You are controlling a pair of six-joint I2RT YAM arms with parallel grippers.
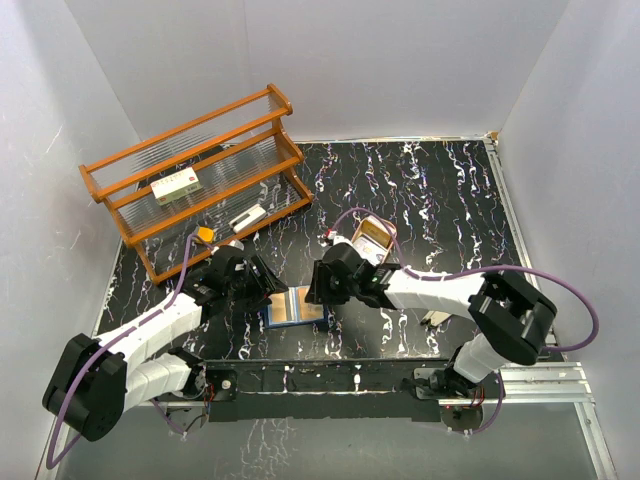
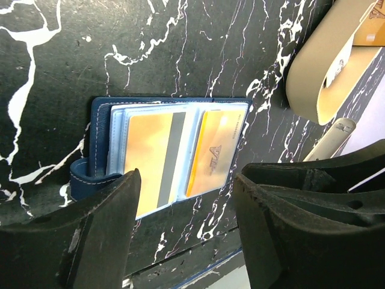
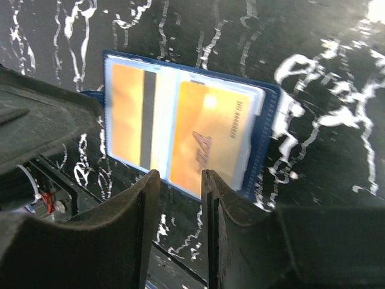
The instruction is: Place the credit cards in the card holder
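The blue card holder point(image 1: 295, 307) lies open on the black marble surface, an orange card showing in each of its clear sleeves point(image 2: 213, 144) point(image 3: 204, 135). My left gripper point(image 1: 262, 278) hangs over its left side; in its wrist view the dark fingers are apart, with only the holder visible between them. My right gripper point(image 1: 318, 285) is over the holder's right side. In the right wrist view its two fingers stand a little apart, below the orange card in the picture, with nothing seen held.
A tan box point(image 1: 372, 240) with cards stands behind the right gripper. A wooden rack point(image 1: 195, 170) with small boxes occupies the back left. A light slim object point(image 1: 435, 317) lies at the right. The back right is clear.
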